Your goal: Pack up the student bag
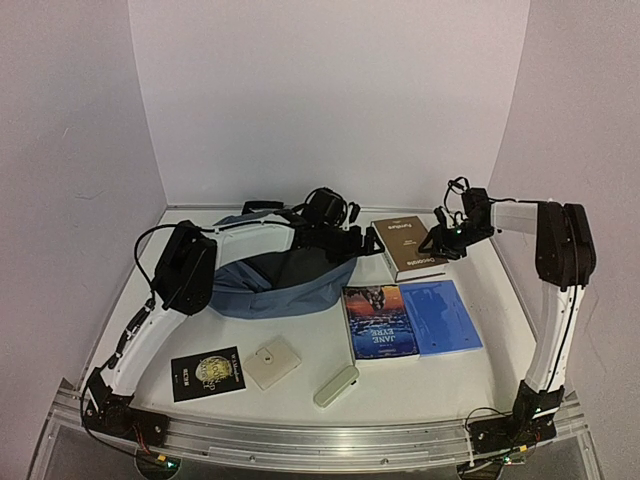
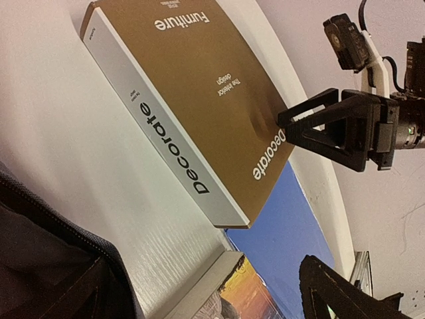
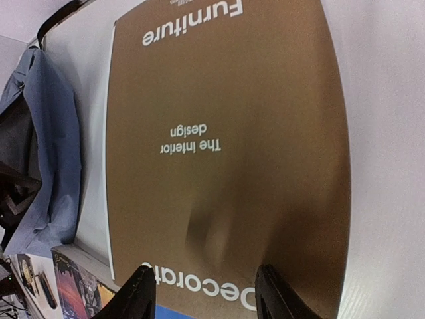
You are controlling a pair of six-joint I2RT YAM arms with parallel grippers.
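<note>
The blue bag (image 1: 280, 301) lies on the left half of the table, its dark opening partly hidden under my left arm. Just past its right edge hangs my left gripper (image 1: 372, 241), open, its fingers wide apart in the left wrist view; the bag's dark rim (image 2: 66, 229) is close by one finger. A brown "Furniture/Decorate" book (image 1: 404, 245) lies flat at the back right. Over that book's near right corner is my right gripper, open, with the cover below its parted fingers; whether they touch it I cannot tell.
In front of the brown book lie a Jane Eyre book (image 1: 381, 322) and a blue folder (image 1: 440, 316). Nearer the front edge are a black book (image 1: 207, 374), a beige wallet (image 1: 272, 363) and a pale green case (image 1: 336, 386).
</note>
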